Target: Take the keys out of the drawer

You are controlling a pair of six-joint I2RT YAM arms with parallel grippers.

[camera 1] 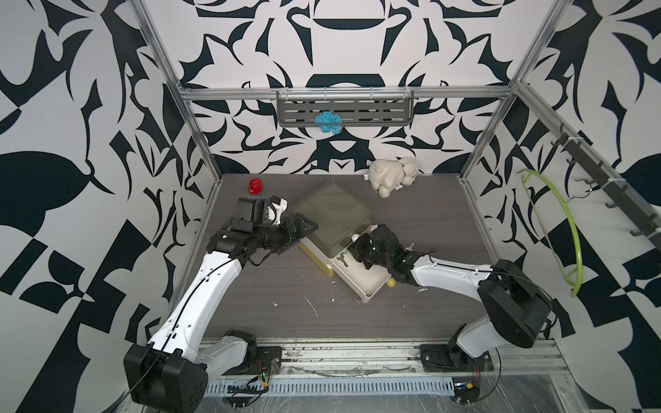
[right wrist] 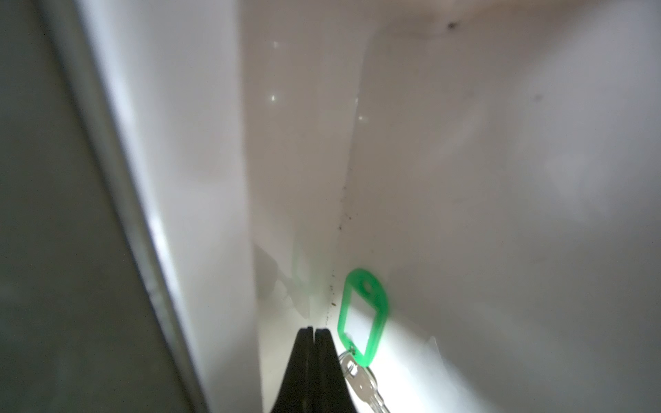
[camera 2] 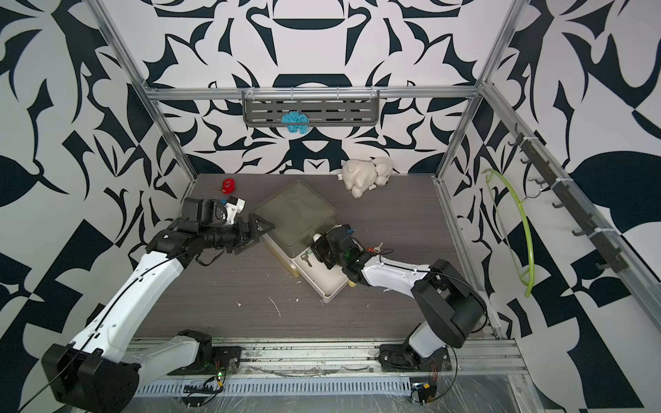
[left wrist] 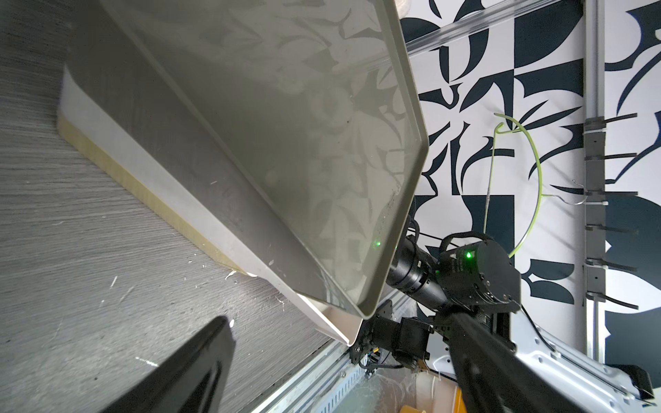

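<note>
A pale drawer (camera 1: 363,281) stands pulled out from the unit with the olive-grey top. On its floor, near the inner wall, lies a key (right wrist: 361,380) with a green tag (right wrist: 377,330). My right gripper is shut with nothing between its fingers, and the tag and key lie just right of the tips in the right wrist view. A small dark key shape (camera 2: 305,260) also shows in the drawer from above; whether it is the same key I cannot tell. To the left of the unit, my left gripper (camera 1: 311,225) is open and empty.
The unit's flat top (camera 1: 333,216) rises beside the drawer. A red object (camera 1: 255,186) sits at the back left and a white plush toy (camera 1: 392,175) at the back right. Bare table lies in front, with small scraps on it.
</note>
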